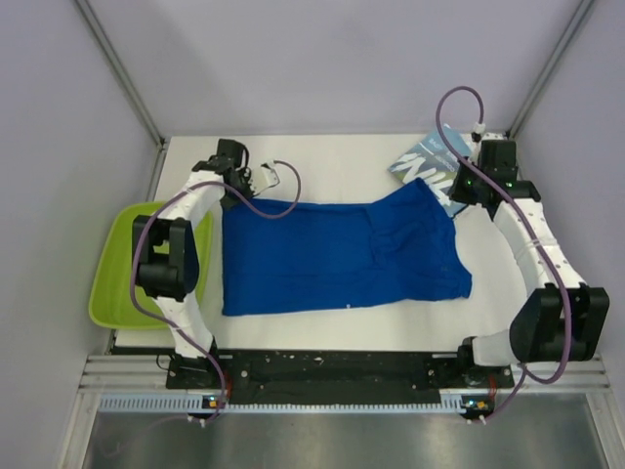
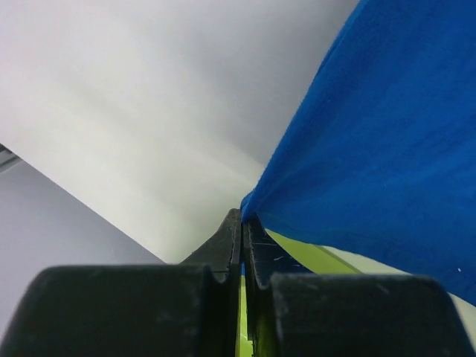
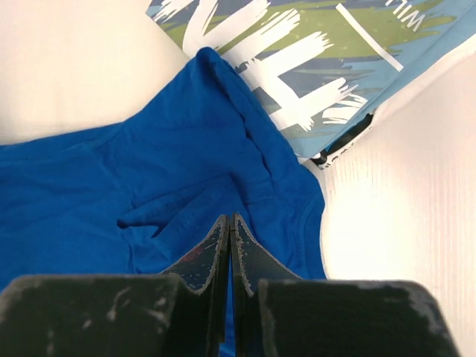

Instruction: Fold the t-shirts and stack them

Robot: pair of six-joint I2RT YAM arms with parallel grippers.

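Note:
A blue T-shirt [image 1: 303,254] lies spread across the white table, smooth on its left and wrinkled toward its right end. My left gripper is shut on the shirt's far left corner, with the fabric running up and right from the fingertips. Over the right end of the shirt, my right gripper is shut with bare fingertips. In the right wrist view the shirt's right edge [image 3: 312,223] lies outside those fingers, and small folds show just beyond the tips. Another folded T-shirt [image 3: 312,67], blue-grey with a white and green print, lies against the blue one at the back right.
A green bin [image 1: 122,269] stands at the left, partly under my left arm. Bare white table [image 1: 312,166] shows behind the blue shirt, with a narrow strip in front and some at the right. Walls rise on both sides.

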